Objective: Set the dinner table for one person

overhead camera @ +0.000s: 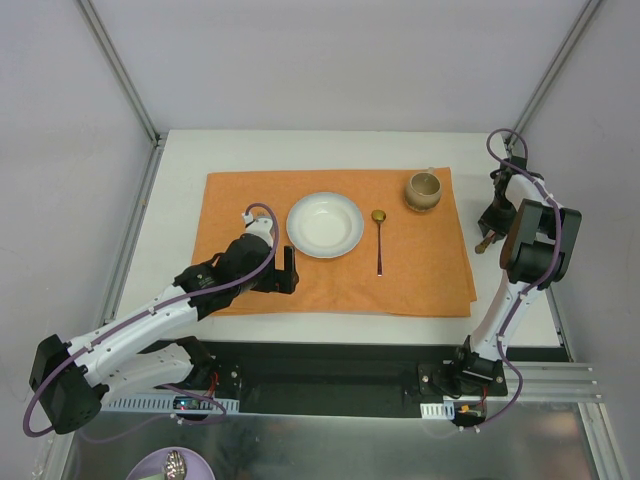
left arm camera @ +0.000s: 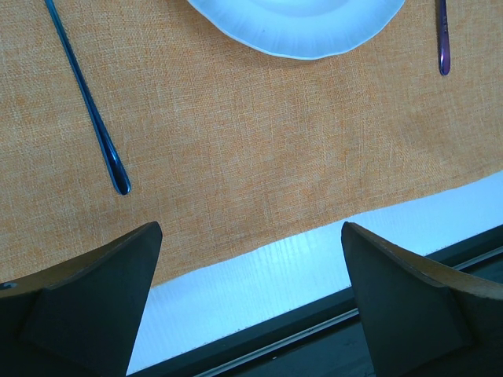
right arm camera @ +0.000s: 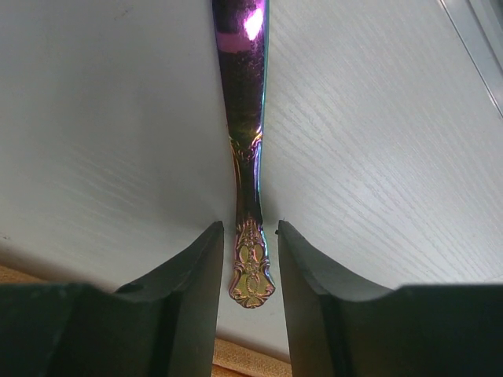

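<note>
On an orange placemat [overhead camera: 330,290] sit a white plate [overhead camera: 324,225], a beige mug [overhead camera: 423,190] and a spoon [overhead camera: 379,245] right of the plate. My left gripper stands open above the mat, nothing between its fingers; a long blue utensil handle [left arm camera: 94,118] shows below it. At the table's right, off the mat, a rainbow knife [right arm camera: 239,71] lies on white. My right gripper is open over it, the ornate handle end lying between its fingertips.
The white table [overhead camera: 180,160] has bare margins around the mat. A purple bowl with cutlery [overhead camera: 146,465] is at the bottom edge. Metal rails and walls border the table on both sides.
</note>
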